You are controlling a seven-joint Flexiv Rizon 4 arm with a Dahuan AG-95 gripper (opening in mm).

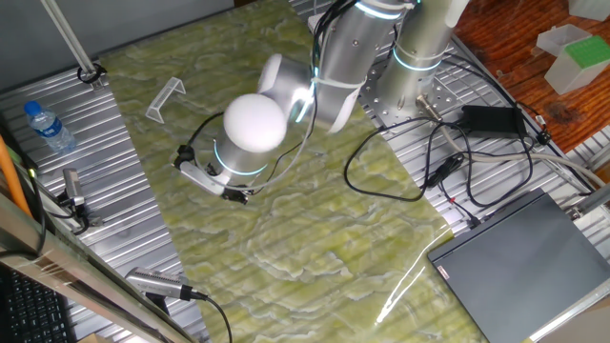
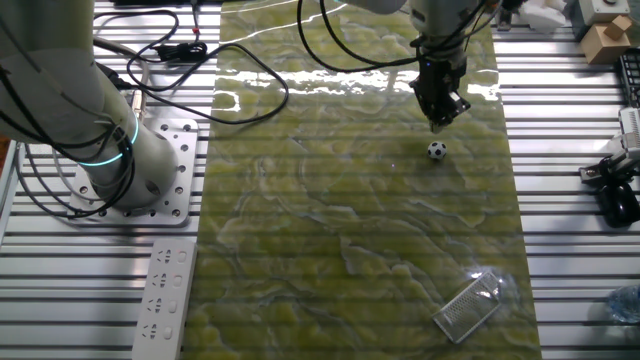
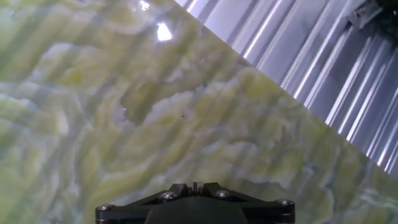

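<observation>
A small black-and-white ball (image 2: 437, 150) shows in exterior view 2, just past the tip of my gripper (image 2: 438, 122). Whether the two touch cannot be told. In the wrist view the gripper's fingers (image 3: 211, 190) meet at the bottom edge; the gripper is shut, with nothing seen between them. No ball appears in that view. From exterior view 1 the arm's wrist covers most of the gripper, and the ball is hidden. A pale, flat grater-like piece (image 2: 468, 308) lies on the green marbled mat (image 2: 330, 220), well apart from the gripper.
A laptop (image 1: 529, 272), looped black cables (image 1: 367, 191) and a power strip (image 2: 165, 300) lie around the mat. A water bottle (image 1: 50, 128) and a camera (image 1: 160, 283) are at the far side. Most of the mat is clear.
</observation>
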